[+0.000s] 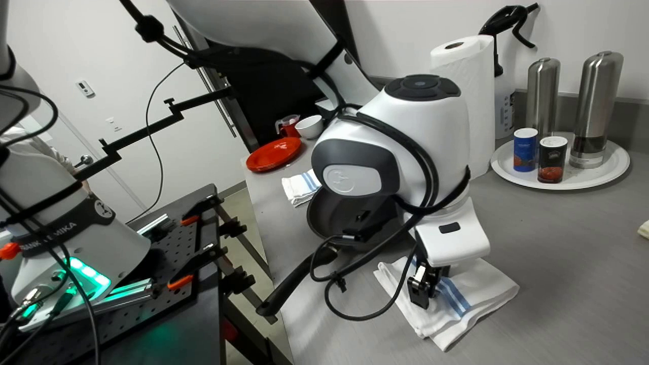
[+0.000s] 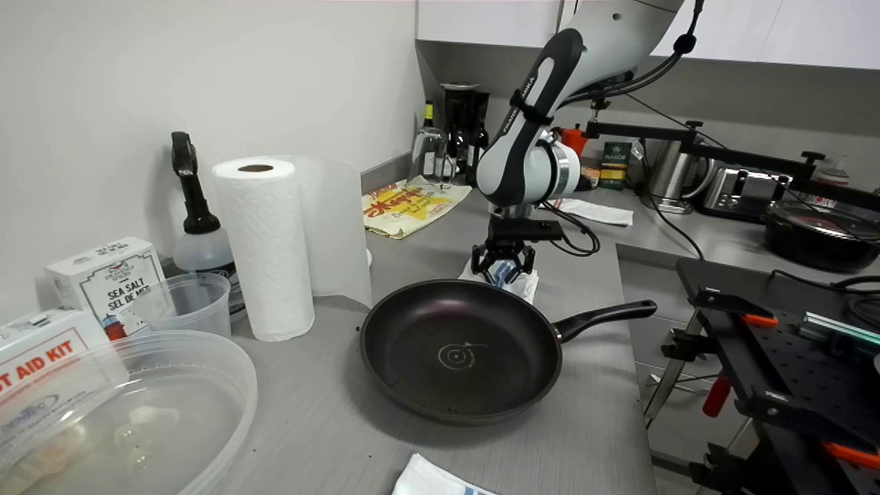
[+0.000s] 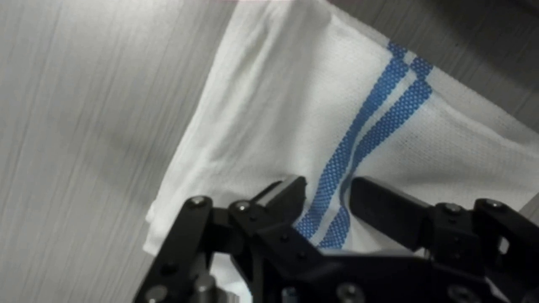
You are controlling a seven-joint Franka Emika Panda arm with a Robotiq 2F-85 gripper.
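A folded white towel [image 3: 262, 111] with blue stripes lies on the grey counter; in exterior view 1 the same towel [image 1: 487, 286] shows beneath my gripper. My gripper is down at the towel, fingers part open on either side of the striped band. Between the fingers the fabric rises in a slight fold, with gaps at the sides; whether the pads touch it is hard to tell. From exterior view 2 the gripper [image 2: 503, 268] stands behind the pan, partly hiding the towel [image 2: 524, 284].
A black frying pan [image 2: 462, 350] sits close to the towel, its handle [image 2: 606, 317] pointing toward the counter's edge. A paper towel roll [image 1: 465, 103] and a white plate [image 1: 560, 182] with shakers stand toward the wall. Counter to the towel's right is clear in exterior view 1.
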